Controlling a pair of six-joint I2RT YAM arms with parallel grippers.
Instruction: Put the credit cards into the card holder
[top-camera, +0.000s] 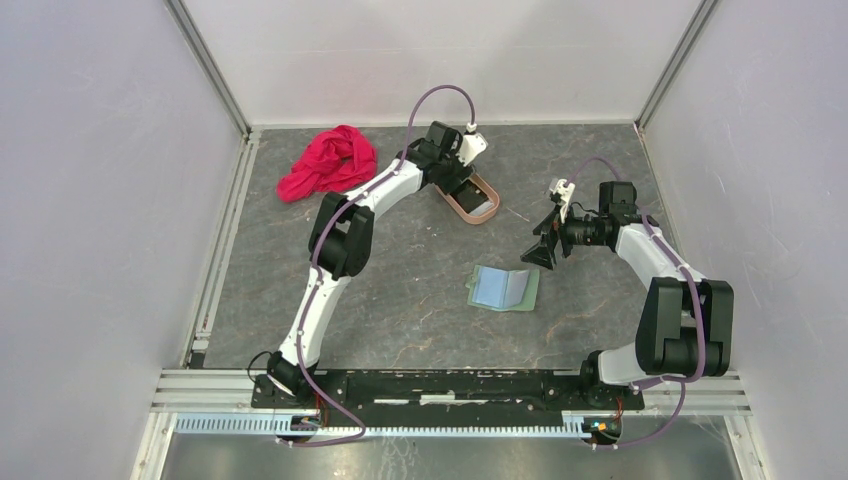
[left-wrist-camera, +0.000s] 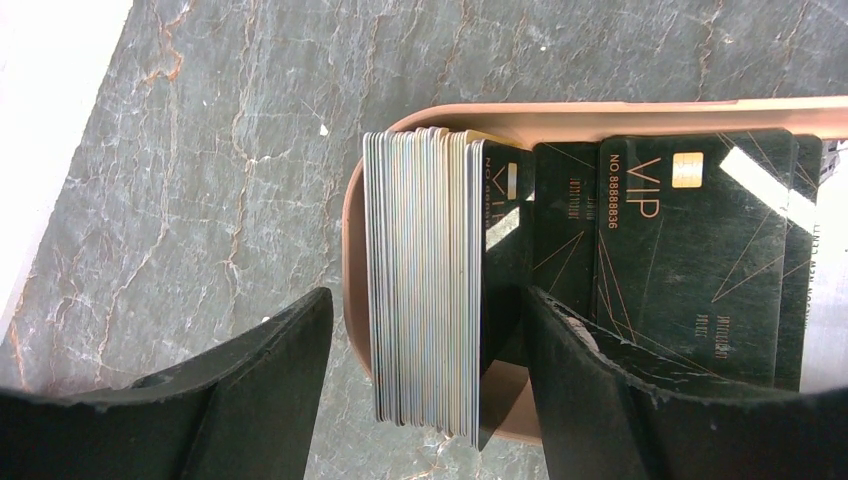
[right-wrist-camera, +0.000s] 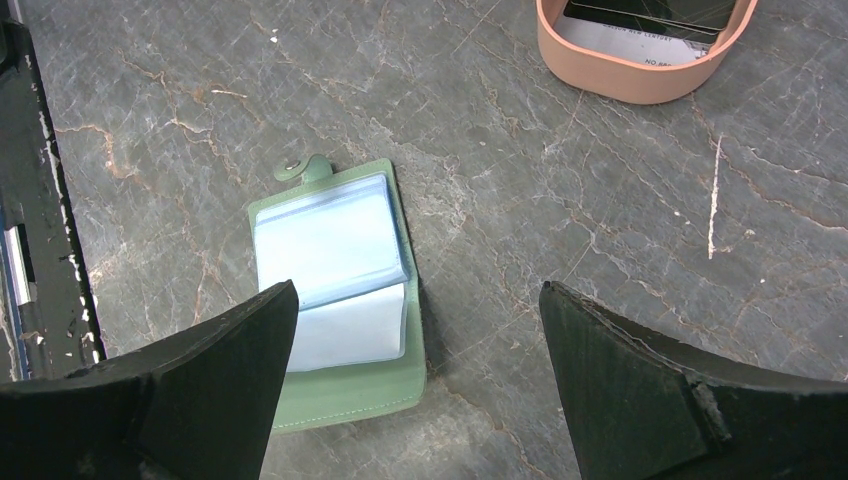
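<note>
A pink oval box (top-camera: 478, 216) holds black credit cards (left-wrist-camera: 690, 260) lying flat and a stack of cards (left-wrist-camera: 420, 280) on edge at one end. My left gripper is over that end, its fingers part open on either side of the stack; contact is unclear. The green card holder (top-camera: 530, 300) lies open on the table with clear sleeves, also in the right wrist view (right-wrist-camera: 350, 390). My right gripper stands open above the table near the holder, nothing between its fingers.
A red cloth (top-camera: 330, 160) lies at the back left. White walls bound the grey marble table (top-camera: 400, 310) at the back and sides. The middle and front left of the table are clear.
</note>
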